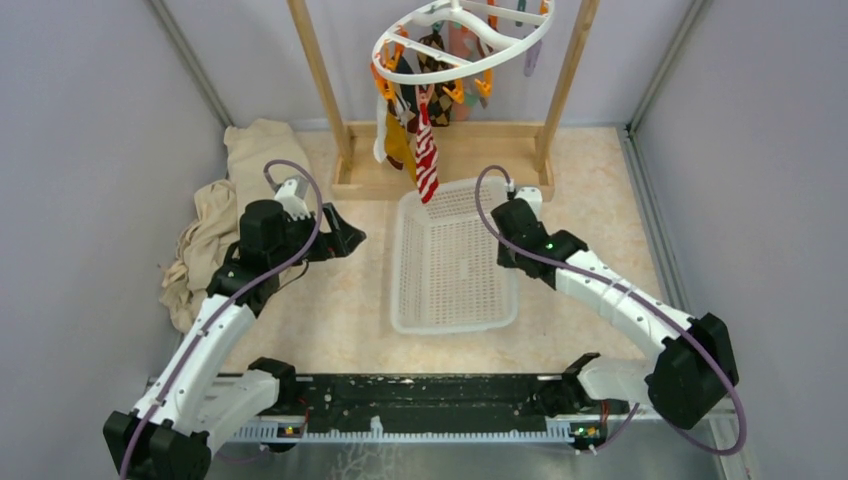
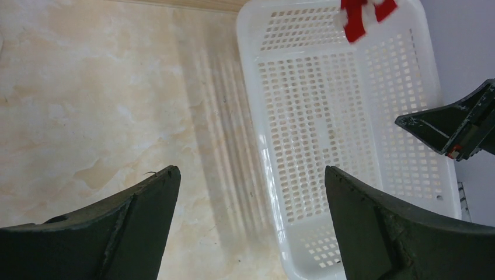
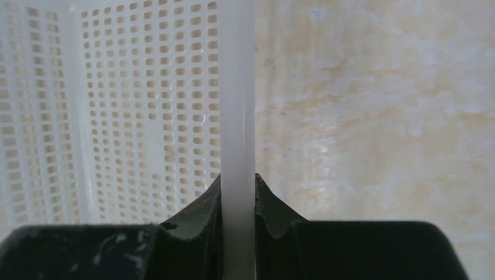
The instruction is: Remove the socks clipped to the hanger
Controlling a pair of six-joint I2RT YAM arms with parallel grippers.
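Note:
Socks hang from orange clips on the white round hanger (image 1: 510,45) at the top of the top view: a red-striped sock (image 1: 425,150), a mustard sock (image 1: 397,145) and several others. A white perforated basket (image 1: 400,280) lies below them. My right gripper is shut on the basket's right rim, fingers either side of it. My left gripper stands open over the table left of the basket, with nothing between its fingers. A blurred red-and-white sock (image 2: 368,14) shows at the top of the left wrist view.
The hanger's wooden stand (image 1: 540,175) is behind the basket. Bunched beige cloth (image 1: 255,150) lies on the left. Bare table (image 1: 590,220) is free on the right; grey walls enclose the sides.

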